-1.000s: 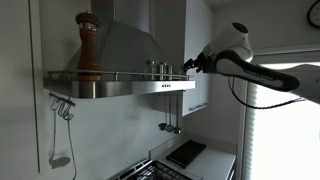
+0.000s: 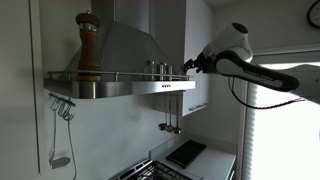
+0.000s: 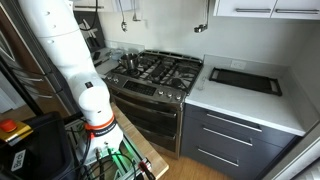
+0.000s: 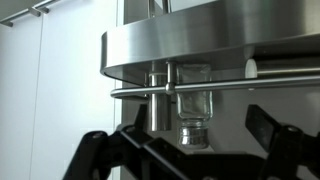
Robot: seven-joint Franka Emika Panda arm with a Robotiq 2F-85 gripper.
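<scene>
My gripper stands open in the wrist view, its dark fingers wide apart at the lower left and right. Between them, farther off, appear a clear glass shaker with a metal cap and a slim metal cylinder. Both look upside down in this view, behind the rail of the range hood. In exterior view 1 the gripper is level with the hood's right end, a short way from several small shakers on its ledge. Nothing is in its grasp.
A tall brown pepper mill occupies the left end of the hood. Utensils hang underneath. Below are the stove and a black tray on the counter; a wall cabinet stands behind the gripper.
</scene>
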